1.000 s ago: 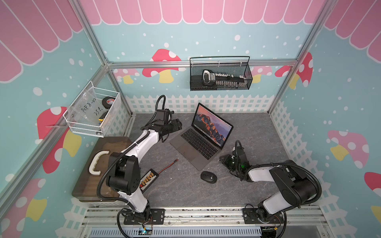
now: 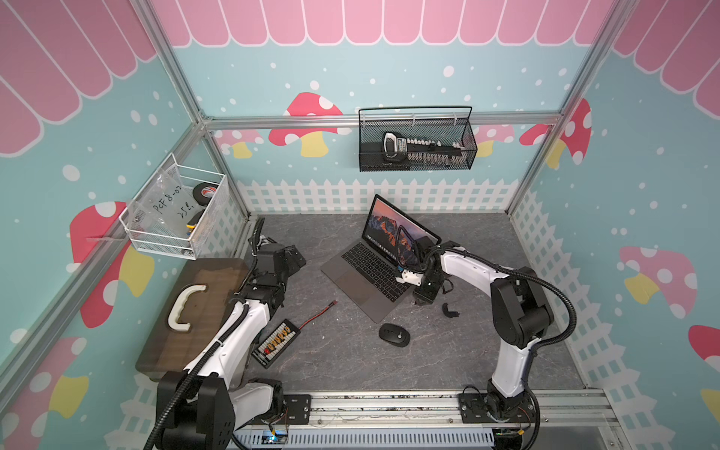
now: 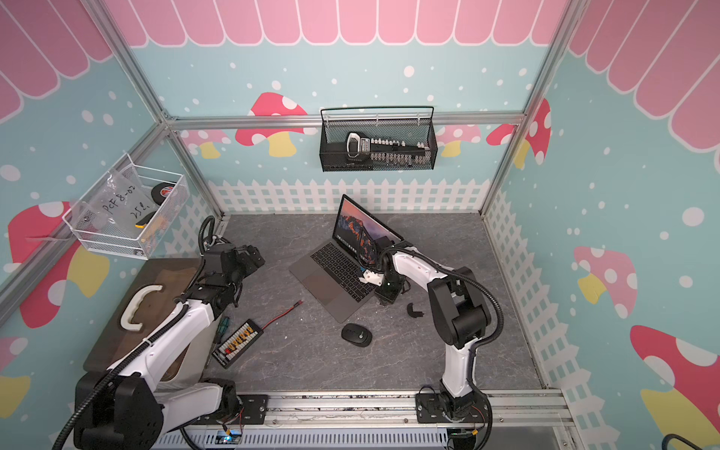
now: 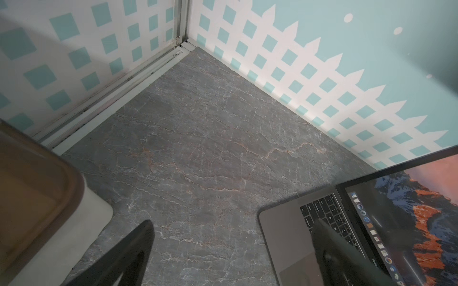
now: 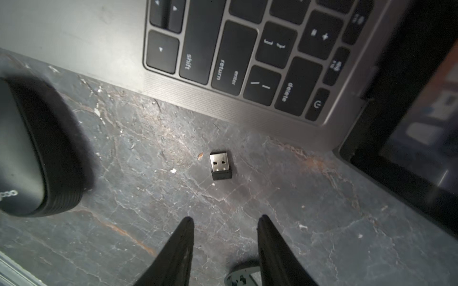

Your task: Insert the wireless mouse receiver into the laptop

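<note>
The wireless mouse receiver [image 5: 221, 165], a small metal USB plug with a black cap, lies flat on the grey table just off the laptop's right side. In the right wrist view my right gripper stands open over the table, its fingers apart with nothing between them. The receiver is ahead of the fingertips, plug end toward the laptop [image 5: 167, 90]. From above, the right arm hides the receiver and part of the laptop [image 2: 360, 281]. My left gripper is open and empty above bare table, left of the laptop.
A black mouse [image 2: 393, 334] sits in front of the laptop. A small black curved piece [image 2: 450, 310] lies to the right. A connector board [image 2: 276, 342] with a red cable and a brown case [image 2: 187, 315] occupy the left. Back-left table is clear.
The right gripper has risen a little and turned to face down; the receiver stays on the table. The left arm has drawn back leftward, away from the laptop.
</note>
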